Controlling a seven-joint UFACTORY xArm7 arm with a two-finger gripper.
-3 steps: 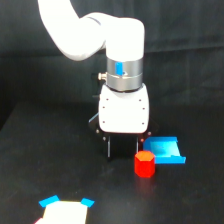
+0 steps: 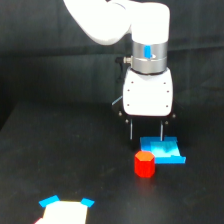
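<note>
My gripper (image 2: 147, 132) hangs pointing down above the far side of a small blue tray (image 2: 172, 159). Its two thin dark fingers stand apart, and nothing shows between them. A red hexagonal block (image 2: 145, 164) is at the tray's near left corner, overlapping it in this view; whether it rests on the tray or in front of it, I cannot tell. The block is lower in the picture than the fingertips and apart from them.
At the bottom left is a pale, box-like object (image 2: 65, 213) with blue corner pieces, cut off by the picture's edge. Red bits show beside it. The dark surface (image 2: 60, 150) to the left is clear.
The arm has moved right and up in the picture, away from the near left of the block to above the tray. The block, the tray and the pale object look unmoved.
</note>
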